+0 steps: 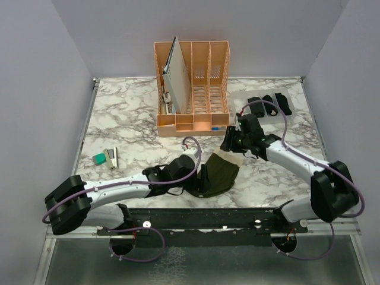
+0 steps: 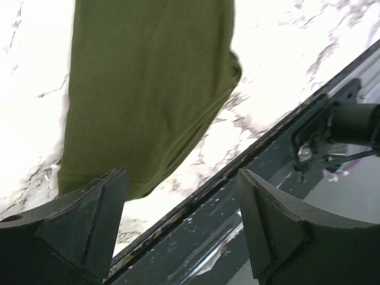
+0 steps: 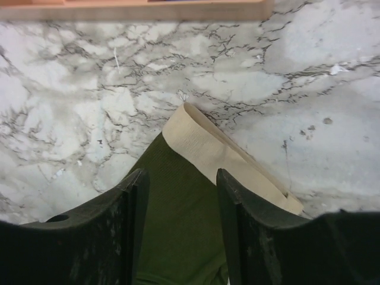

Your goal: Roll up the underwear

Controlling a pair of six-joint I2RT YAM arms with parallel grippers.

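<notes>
Dark green underwear [image 1: 220, 173] with a beige waistband [image 3: 208, 148] lies spread on the marble-patterned table, slanting, with the band at the far side. Over its near-left part hovers my left gripper [image 1: 203, 178]. In the left wrist view, the fingers [image 2: 113, 193] stand apart with no cloth gripped; the near edge of the green fabric shows past them. My right gripper [image 1: 228, 140] is above the waistband end. The right wrist view shows its fingers [image 3: 138, 187] apart too, the cloth lying below the gap. Part of the underwear is hidden by the left gripper in the top view.
An orange divided organizer [image 1: 193, 126] stands at the back, close beyond the right gripper. A clear bin [image 1: 274, 120] with several dark rolled items is at the back right. Small stationery [image 1: 108, 158] lies to the left. The table's front edge runs close to the cloth.
</notes>
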